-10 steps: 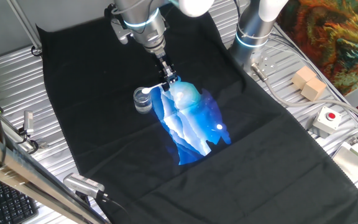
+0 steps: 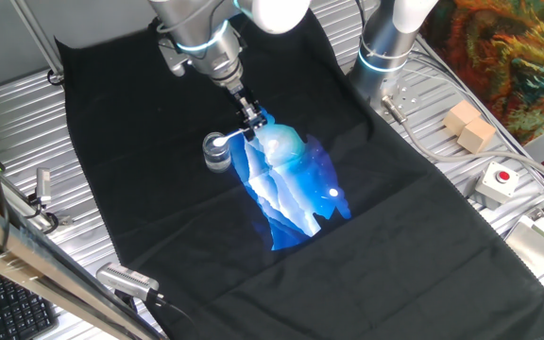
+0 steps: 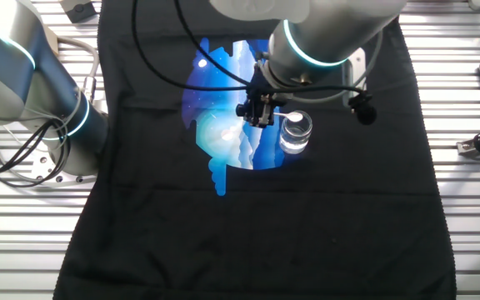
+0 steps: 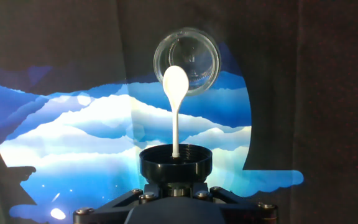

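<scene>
A black round lid (image 4: 176, 169) with a white spoon (image 4: 176, 90) fixed upright in its middle is held in my gripper, whose fingers are shut on it. Beyond the lid in the wrist view is an open clear glass jar (image 4: 205, 53), its near rim partly covered by the spoon's bowl. From exterior view 1 the jar (image 2: 217, 161) stands at the left edge of the printed picture, and the spoon (image 2: 221, 142) reaches over its top. In exterior view 2 the spoon's bowl overlaps the far rim of the jar (image 3: 294, 143); whether they touch I cannot tell.
A blue mountain picture (image 2: 291, 179) lies in the middle of the black cloth (image 2: 366, 274), which is otherwise bare. Far right are wooden blocks (image 2: 475, 135) and a red-button box (image 2: 495, 184). A silver camera (image 2: 128, 280) sits at the lower left.
In exterior view 1 the arm's upper part has swung left, tilting my wrist. The spoon's bowl has shifted slightly left and lower in the picture over the jar, which has stayed put.
</scene>
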